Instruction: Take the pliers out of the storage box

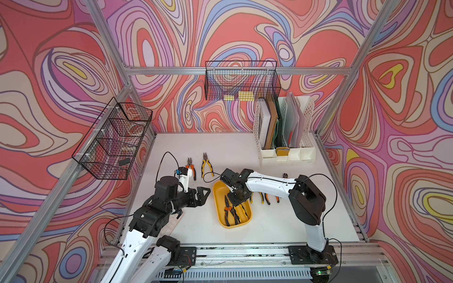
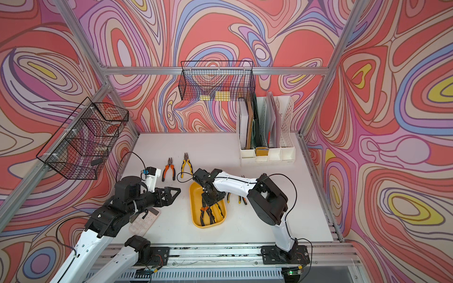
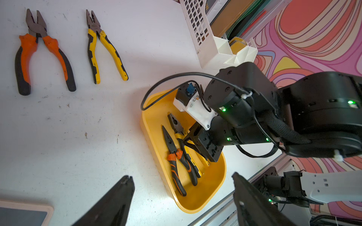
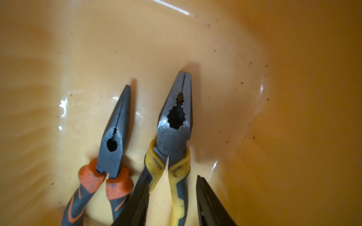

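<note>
An orange storage box (image 3: 147, 124) holds several pliers, among them orange-handled long-nose pliers (image 4: 113, 146) and yellow-handled pliers (image 4: 175, 131). My right gripper is down in the box, its parted fingertips around the yellow-handled pliers' handles, apparently not closed on them; in the top views its wrist hides part of the box. My left gripper stands open left of the box, nothing between its fingers.
Orange-handled pliers (image 3: 26, 64) and yellow-handled pliers (image 3: 94, 56) lie behind on the table, with more tools right of the box. A white file rack (image 1: 297, 153) stands at the back right. The back middle is clear.
</note>
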